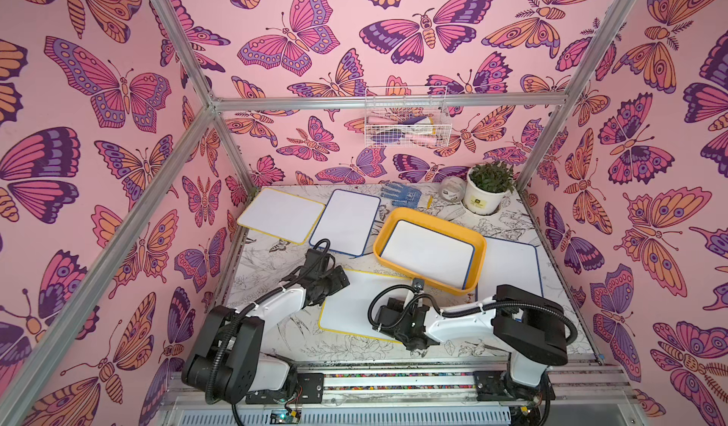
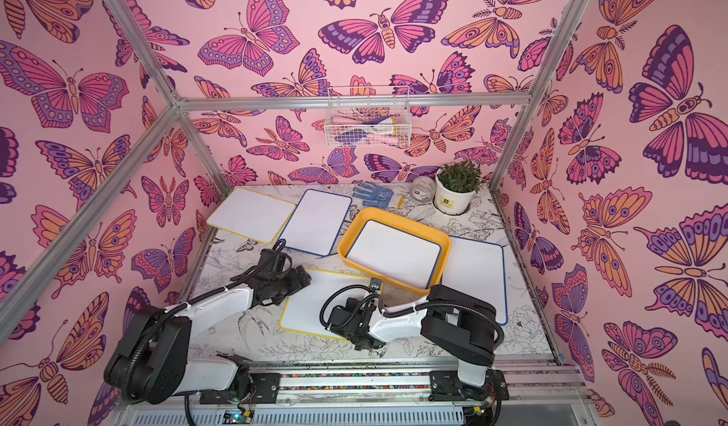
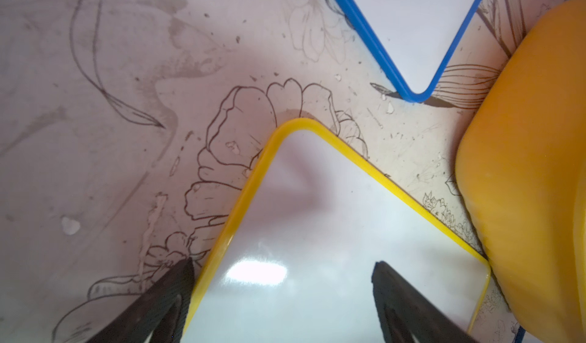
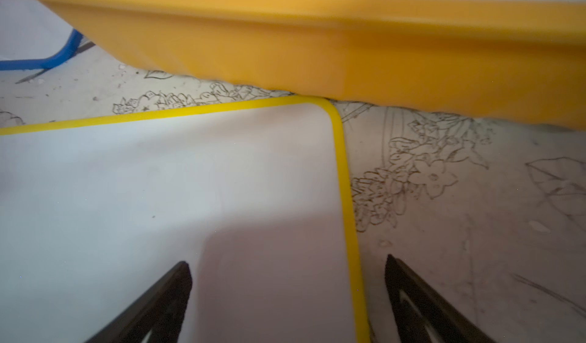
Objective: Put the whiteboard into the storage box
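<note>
A yellow-edged whiteboard (image 1: 356, 304) lies flat at the front middle of the table, one far corner close against the yellow storage box (image 1: 385, 257). Inside the box rests a blue-edged whiteboard (image 1: 428, 254). My left gripper is open above the yellow-edged board's left edge, its fingers on either side of that edge. Over the opposite edge, my right gripper is open too, one finger above the board and the other beyond its border. Neither has anything clamped; whether the fingertips touch the table cannot be told.
Another yellow-edged board (image 1: 280, 213) and a blue-edged board (image 1: 345, 221) lie back left. A further blue-edged board (image 1: 512, 267) lies right of the box. A blue glove (image 1: 400, 194), a clear round container (image 1: 452, 189) and a potted plant (image 1: 487, 187) stand along the back.
</note>
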